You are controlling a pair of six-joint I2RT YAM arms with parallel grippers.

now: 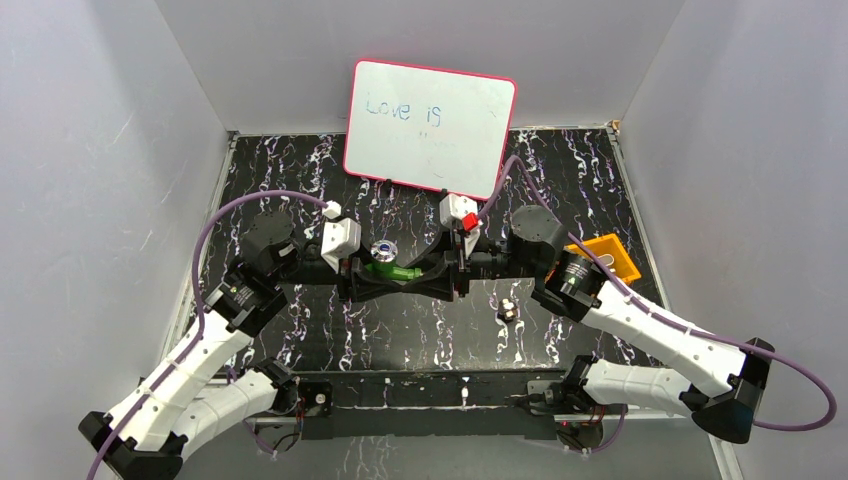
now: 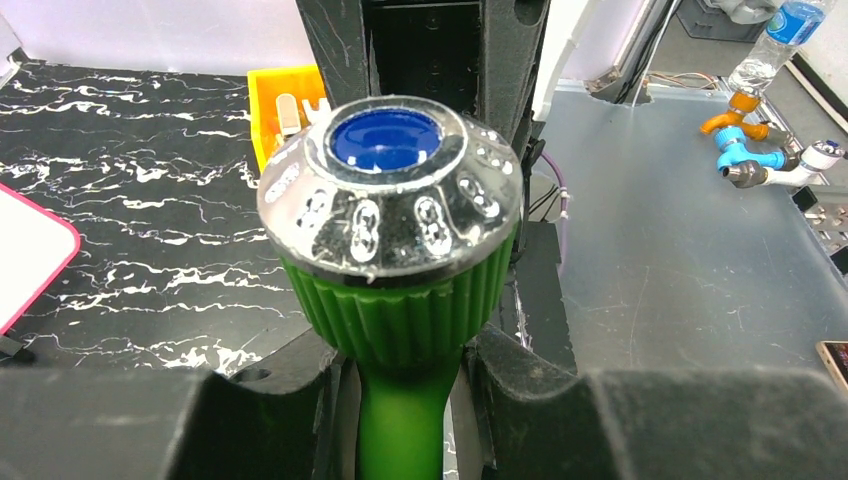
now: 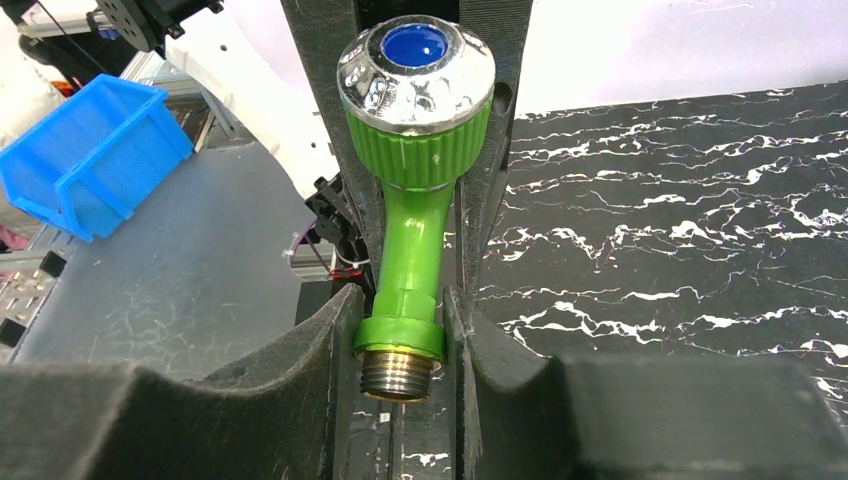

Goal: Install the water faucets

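Observation:
The green faucet [image 1: 407, 272] hangs between my two arms at mid-table in the top view. Its chrome knob [image 2: 390, 190] has a blue cap and faces up in the left wrist view. Just below the knob, my left gripper is shut on the green stem. At the other end, the brass threaded tip [image 3: 397, 377] points out free. My right gripper is shut on the green collar beside that thread. So both grippers hold the one faucet, their fingers almost meeting.
An orange bin [image 1: 628, 262] with parts stands at right, partly behind the right arm. A small metal fitting [image 1: 507, 310] lies on the dark marbled table [image 1: 400, 340]. The whiteboard [image 1: 430, 125] leans at the back. Outside the table stands a blue bin [image 3: 100, 150].

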